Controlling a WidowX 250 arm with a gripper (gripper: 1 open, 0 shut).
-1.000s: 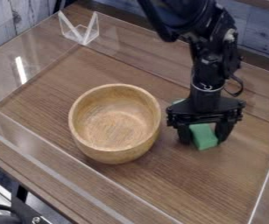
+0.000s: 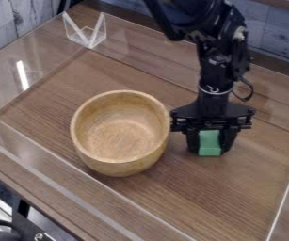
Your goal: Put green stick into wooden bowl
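The wooden bowl (image 2: 84, 132) stands left of the middle of the table, its hollow facing up. To its right is the green stick (image 2: 210, 145), seen as a short upright green patch between the black fingers of my gripper (image 2: 208, 149). The gripper points down and its fingers are close about the stick, low over the table. Whether both pads touch the stick cannot be made out, and the stick's upper part is hidden behind the gripper.
A clear, see-through holder (image 2: 88, 30) stands at the back left. The wooden table (image 2: 172, 207) is bare in front of the bowl and gripper, and at the left.
The fingers have drawn inward around the green stick. The stick, tilted before, now looks more upright and slightly further left. The bowl has shifted slightly left.
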